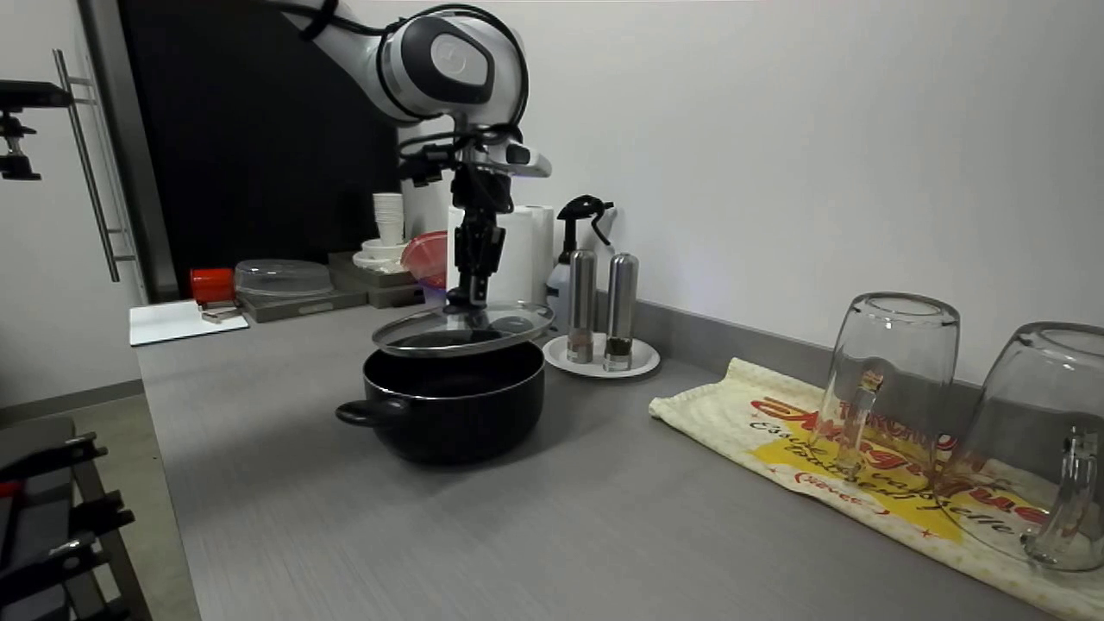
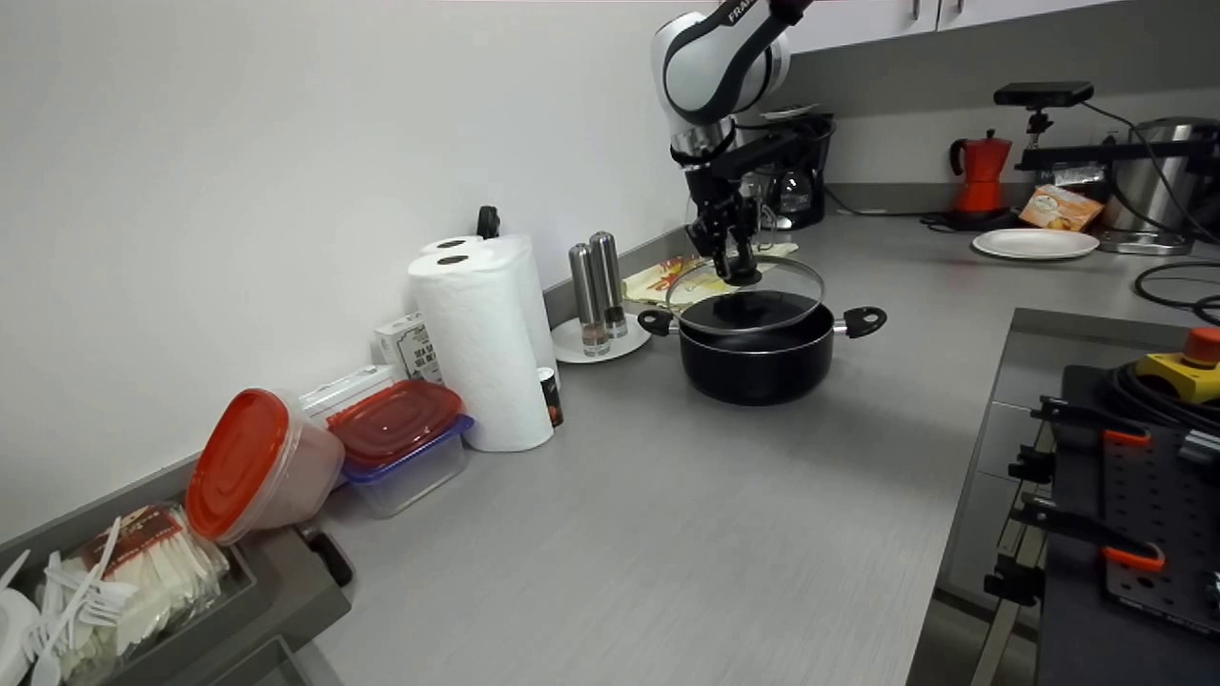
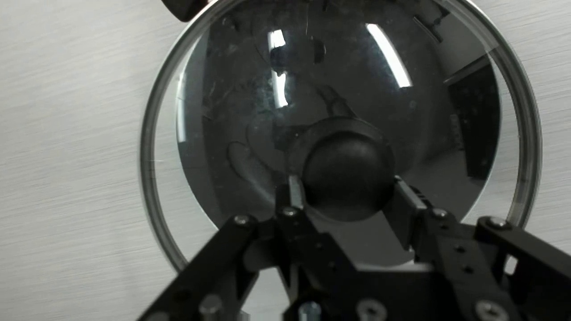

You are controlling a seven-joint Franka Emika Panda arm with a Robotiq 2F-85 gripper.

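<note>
My gripper is shut on the round black knob of a glass lid. The lid is tilted and hangs over the black pot, its rim close above the pot's opening. In exterior view 1 a dark gap shows between lid and pot at the front; whether they touch at the back cannot be told. The pot stands on the grey counter, and both side handles show in exterior view 2, one of them the right handle. Through the glass in the wrist view, the pot's inside looks dark.
Two metal mills stand on a white plate close beside the pot. Paper towel rolls and plastic containers line the wall. Glass mugs sit upside down on a cloth. The counter's front part is clear.
</note>
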